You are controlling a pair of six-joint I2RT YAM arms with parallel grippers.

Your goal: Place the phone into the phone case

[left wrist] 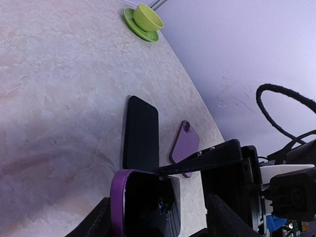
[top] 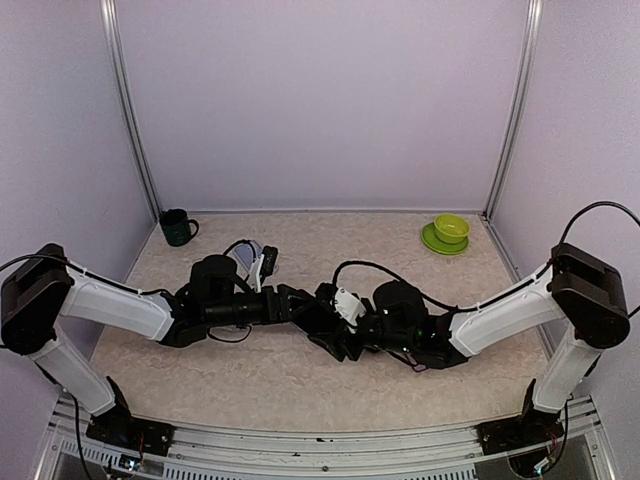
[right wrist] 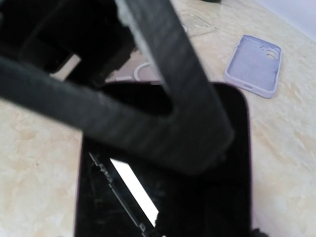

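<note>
Both grippers meet at the table's middle around a dark phone with purple edge (left wrist: 117,202). In the top view my left gripper (top: 296,305) comes from the left and my right gripper (top: 336,335) from the right, overlapping at the phone. The right wrist view shows the phone's black screen (right wrist: 202,207) close up, partly hidden by a dark gripper part; whether either gripper grips it is unclear. A lavender case (right wrist: 252,69) lies open side up beyond. In the left wrist view a black phone (left wrist: 140,131) and a purple phone-shaped item (left wrist: 190,140) lie on the table.
A dark green mug (top: 178,229) stands at the back left, a yellow-green bowl (top: 451,226) on a green plate (top: 433,243) at the back right. A clear case-like item (right wrist: 200,27) lies near the lavender case. The table's front strip is clear.
</note>
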